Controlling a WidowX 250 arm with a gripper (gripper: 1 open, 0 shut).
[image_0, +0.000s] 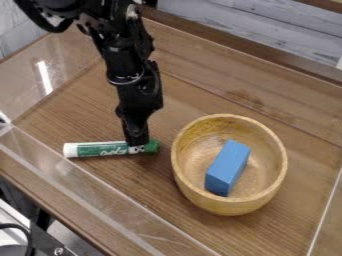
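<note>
The black gripper (136, 138) points down at a white and green tube (96, 149) lying on the wooden table, its tips just above or at the tube's right end. The fingers look close together, and nothing is visible held between them. To the right, a tan bowl (229, 128) holds a blue block (227, 169).
The wooden table (234, 70) is clear behind the bowl. Its edge runs along the lower left, where a dark cable shows. A pale planked surface (267, 30) lies beyond the back edge.
</note>
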